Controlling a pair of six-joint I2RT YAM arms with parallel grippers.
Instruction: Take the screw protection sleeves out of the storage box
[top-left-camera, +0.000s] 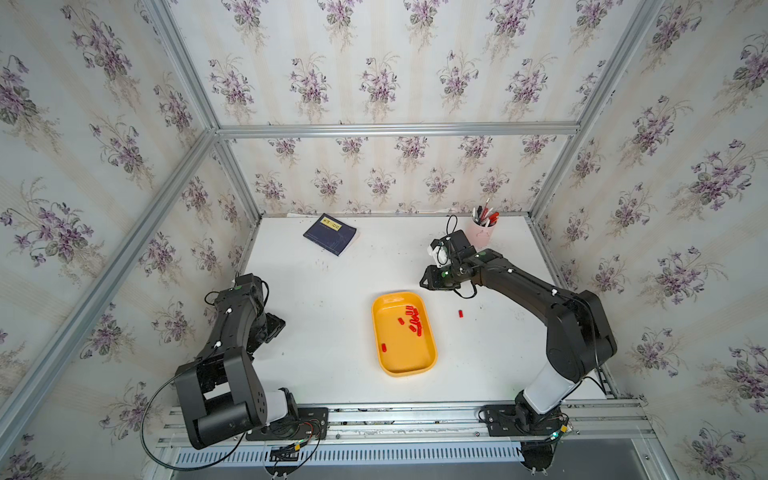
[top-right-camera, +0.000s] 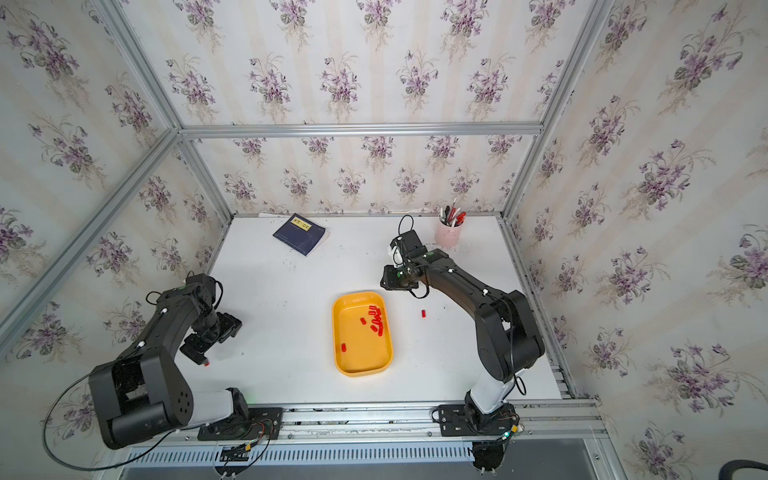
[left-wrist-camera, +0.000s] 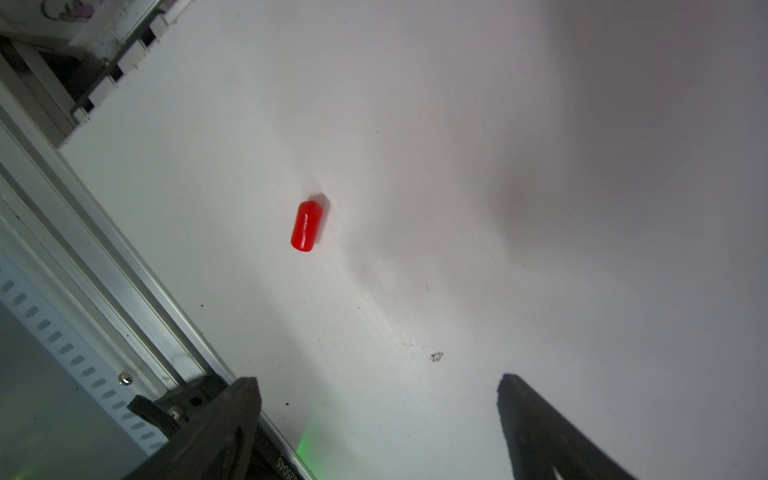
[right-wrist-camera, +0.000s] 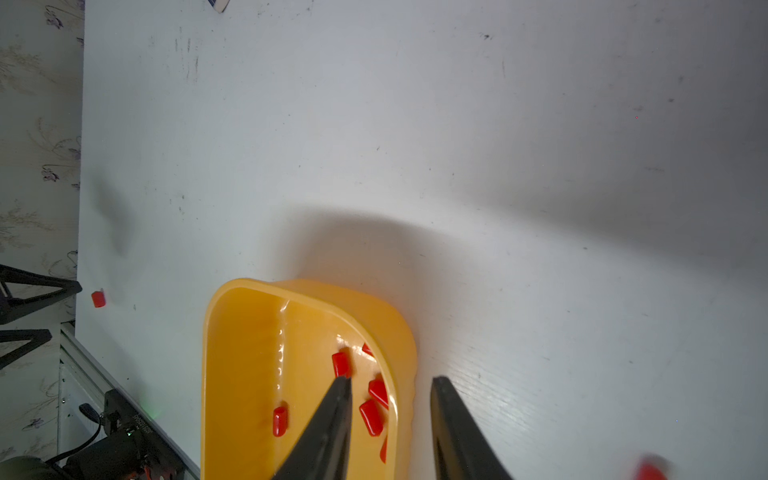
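The yellow storage box (top-left-camera: 404, 361) stands mid-table, with several red screw protection sleeves (top-left-camera: 415, 320) in it, most of them along its right wall. One red sleeve (left-wrist-camera: 306, 225) lies on the bare table at the far left, below and ahead of my left gripper, whose fingers stand wide apart with nothing between them. Another sleeve (top-left-camera: 460, 313) rests on the table right of the box. My right gripper hovers beyond the box's far right corner; a narrower gap parts its fingers, and it holds nothing.
A dark blue book (top-left-camera: 329, 233) lies at the back left. At the back right stands a pink pen cup (top-left-camera: 479, 233). The metal frame edge (left-wrist-camera: 120, 248) runs close by the left sleeve. Table between the left arm and the box is clear.
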